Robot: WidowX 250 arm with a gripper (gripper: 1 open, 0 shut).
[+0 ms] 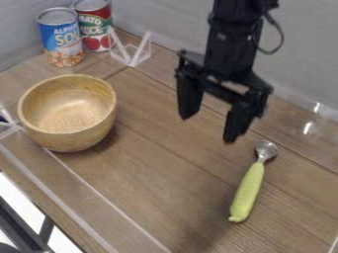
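My black gripper (214, 111) hangs over the middle of the wooden table, open, with nothing visible between its fingers. Below and right of it lies a utensil with a pale green handle (248, 188) and a silver head (264, 151). To the left of the gripper is a wooden bowl (69, 114), empty as far as I can see.
Two cans stand at the back left, an alphabet soup can (62, 40) and a red tomato can (95, 25). A white wall runs along the back. The table's front middle is clear; its edge shows at lower left.
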